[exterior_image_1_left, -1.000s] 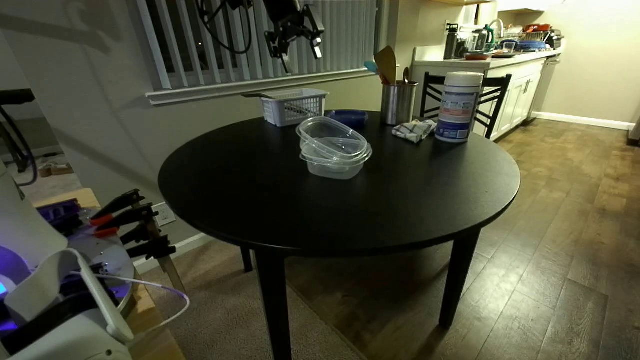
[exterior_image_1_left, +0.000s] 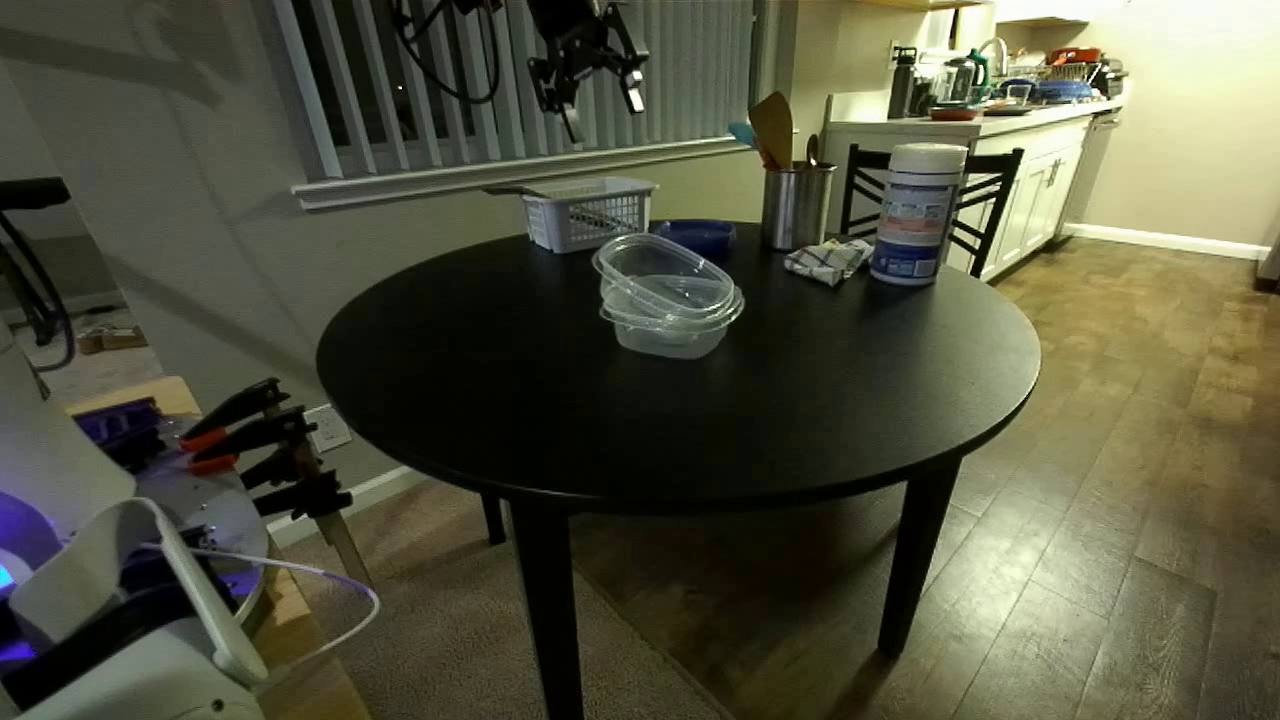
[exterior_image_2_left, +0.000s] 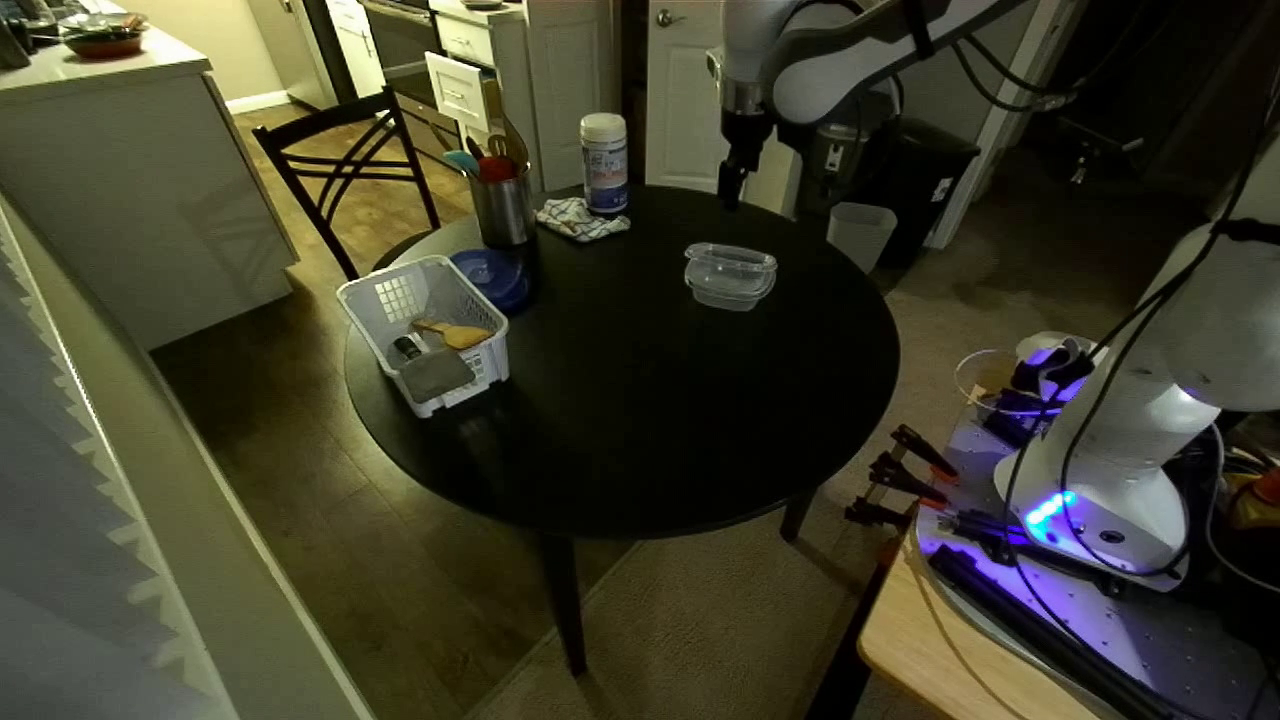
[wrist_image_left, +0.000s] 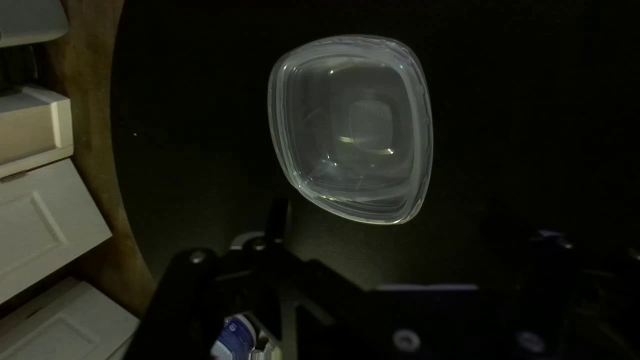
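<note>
On the black round table (exterior_image_1_left: 504, 396) sits a clear plastic container (exterior_image_1_left: 667, 342), its clear lid (exterior_image_1_left: 666, 274) resting tilted on top with one side raised. Seen from overhead in the wrist view, the container (wrist_image_left: 360, 129) lies ahead of the fingers. My gripper (exterior_image_1_left: 603, 115) is in the air well above the table, with its fingers spread apart and nothing between them. In exterior view 2 the gripper (exterior_image_2_left: 729, 198) appears beyond the container (exterior_image_2_left: 729, 294), edge-on.
A white basket (exterior_image_2_left: 486, 360) holding a wooden utensil stands beside a blue bowl (exterior_image_2_left: 489, 278). A steel utensil holder (exterior_image_1_left: 797, 206), a checkered cloth (exterior_image_1_left: 828, 260) and a wipes canister (exterior_image_1_left: 918, 216) line the far side. The near half of the table is clear.
</note>
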